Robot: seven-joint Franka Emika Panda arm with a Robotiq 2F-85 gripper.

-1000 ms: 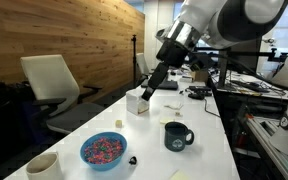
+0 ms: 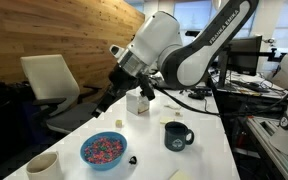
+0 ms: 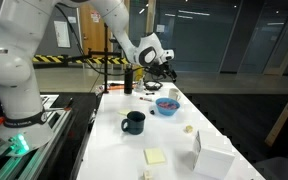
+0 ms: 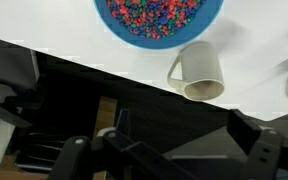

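Note:
My gripper stands open, with nothing between its fingers. In exterior view 1 the gripper (image 2: 93, 100) hangs in the air above the table's left part. A white mug (image 4: 206, 82) is upright on the table near its edge, handle toward the blue bowl's side, ahead of the fingers in the wrist view; in exterior view 1 the mug (image 2: 44, 166) sits at the lower left. Beside it is a blue bowl (image 4: 156, 42) filled with small red, blue and green pieces. The bowl (image 2: 86, 156) is below the gripper.
A dark mug (image 2: 178, 137) stands to the right of the bowl. A white box (image 3: 213, 158) and a small yellowish block (image 3: 189, 129) are on the table, with a pale yellow square (image 3: 155, 156). A small black object (image 2: 133, 160) lies beside the bowl. An office chair (image 2: 50, 82) stands behind.
My arm has swung left across the table, from near the white box toward the bowl's side. The mugs, bowl and box have not moved.

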